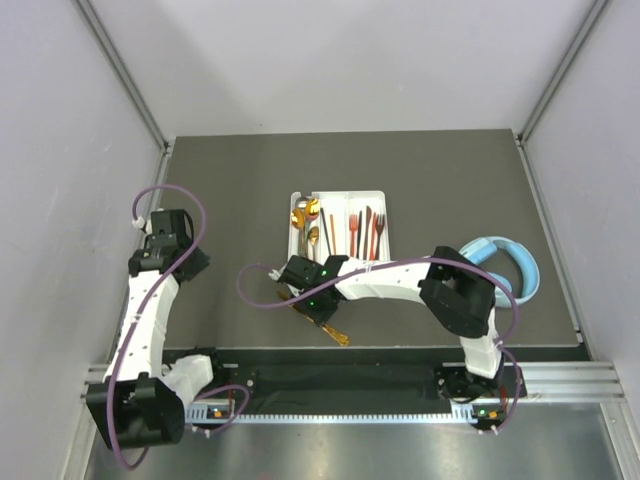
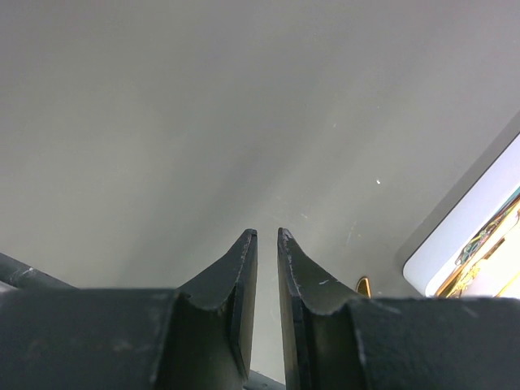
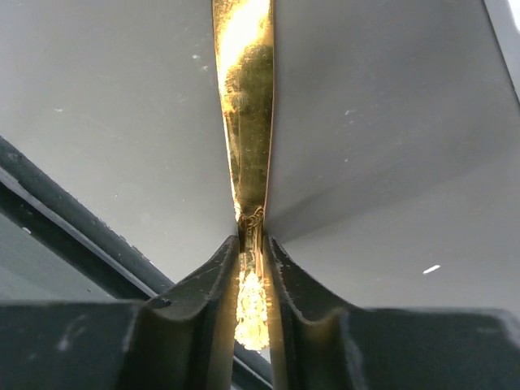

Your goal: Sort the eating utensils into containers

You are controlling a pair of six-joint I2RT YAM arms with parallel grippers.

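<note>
A gold utensil (image 3: 248, 122) lies diagonally on the dark mat below the tray, near the front edge (image 1: 335, 335). My right gripper is down at it, its fingers on either side of the narrow neck; whether they grip it is unclear. The white tray (image 1: 343, 201) holds gold spoons (image 1: 312, 208), forks (image 1: 379, 225), knives and other utensils in rows. My left gripper is at the left of the mat (image 1: 195, 262), above bare surface, its fingertips slightly apart with nothing between them; the tray's corner shows at the right of the left wrist view.
A light-blue curved object (image 1: 527, 273) lies at the right of the mat, beside my right arm. The back and left-centre of the mat are clear. White walls bound both sides and the back.
</note>
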